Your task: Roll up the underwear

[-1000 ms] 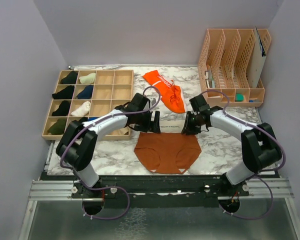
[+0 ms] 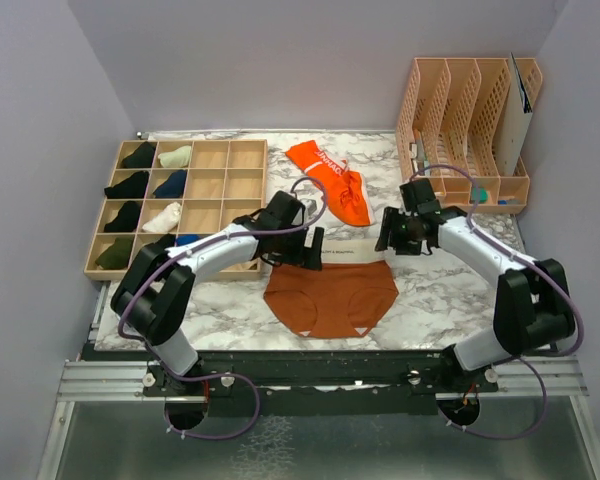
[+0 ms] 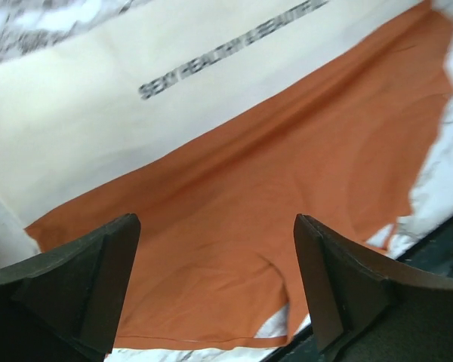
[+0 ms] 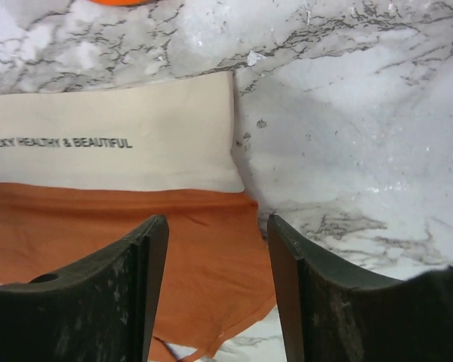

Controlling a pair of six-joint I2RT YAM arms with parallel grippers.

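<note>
The rust-brown underwear (image 2: 330, 297) lies spread flat on the marble table, its legs toward the front edge. Along its far side runs a cream waistband (image 3: 98, 98) with printed lettering, turned down flat. Over the left part of the waist hovers my left gripper (image 2: 312, 250), its fingers wide apart; in the left wrist view the cloth lies below its fingers (image 3: 98, 290) with nothing between them. My right gripper is above the right end of the waist, fingers apart. The right wrist view shows the underwear's corner (image 4: 238, 207) below, not held.
A wooden compartment box (image 2: 191, 140) with several rolled dark and white garments stands at the left. An orange cloth (image 2: 332, 183) lies behind the underwear. A slotted organizer (image 2: 458, 90) stands at the back right. Bare marble (image 2: 445, 305) lies right of the underwear.
Since a second ago the underwear has shifted slightly back and more cream waistband shows. My right gripper has moved right and apart from the cloth.
</note>
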